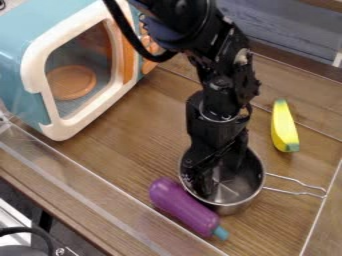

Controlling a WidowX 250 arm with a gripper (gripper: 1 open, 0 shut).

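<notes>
My black gripper (203,172) points down into a steel pot (238,198) with a wire handle on the right. Its fingertips are low inside the pot at the left side, dark against it, so what lies between them is hidden. A purple eggplant (182,205) with a teal tip lies against the pot's front left. A yellow banana (283,124) lies on the counter behind the pot, to the right.
A blue and white toy oven (54,80) with an orange disc inside stands at the back left. The wooden counter (127,150) between oven and pot is clear. A grey wall runs along the back right.
</notes>
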